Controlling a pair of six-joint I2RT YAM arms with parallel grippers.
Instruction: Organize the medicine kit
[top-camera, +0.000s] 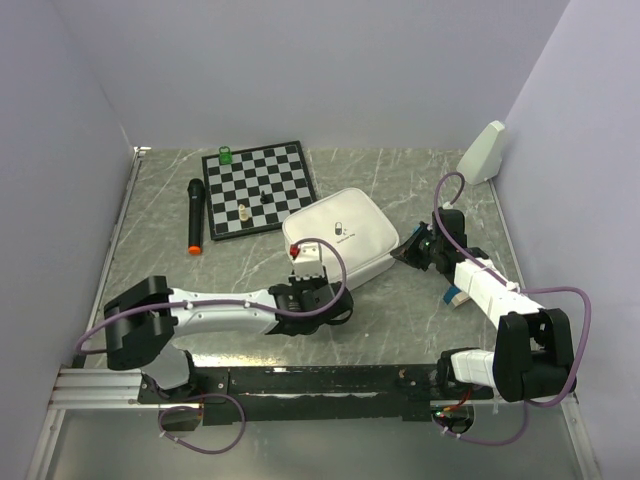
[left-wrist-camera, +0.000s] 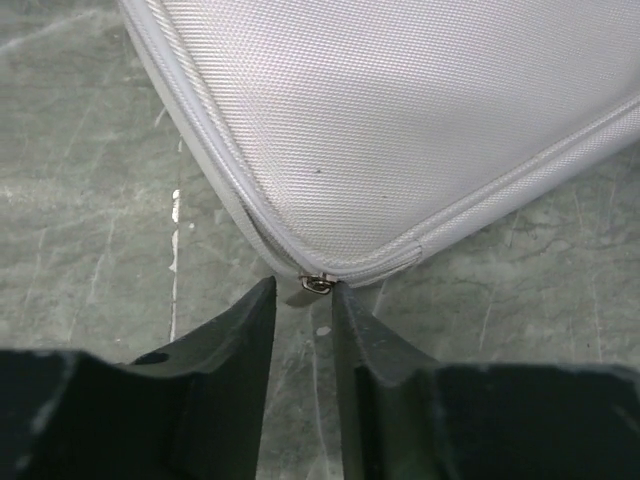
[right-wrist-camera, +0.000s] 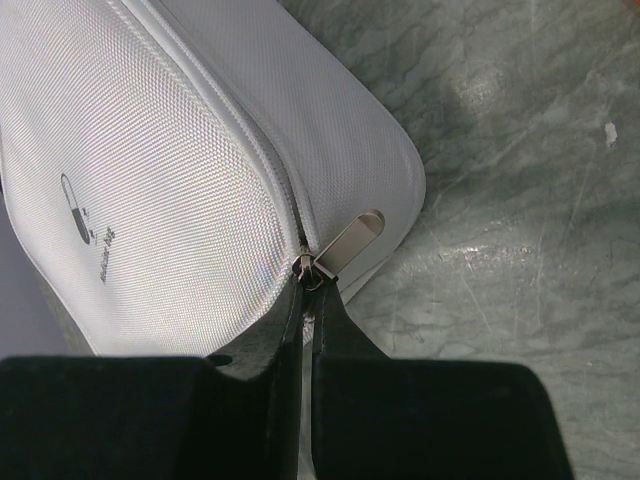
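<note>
The white medicine kit (top-camera: 340, 225) lies closed in mid-table, a small pill print on its lid. In the right wrist view my right gripper is shut on a zipper pull (right-wrist-camera: 350, 240) at the kit's rounded corner. My left gripper is part open at another corner of the kit, its fingertips either side of a second zipper pull (left-wrist-camera: 317, 285); whether they touch it I cannot tell. In the top view the left arm hides that corner.
A chessboard (top-camera: 258, 186) with small objects lies at the back left, a black microphone (top-camera: 195, 216) beside it. A white object (top-camera: 482, 152) stands at the back right. Blue items (top-camera: 455, 296) lie under the right arm. The front of the table has some free room.
</note>
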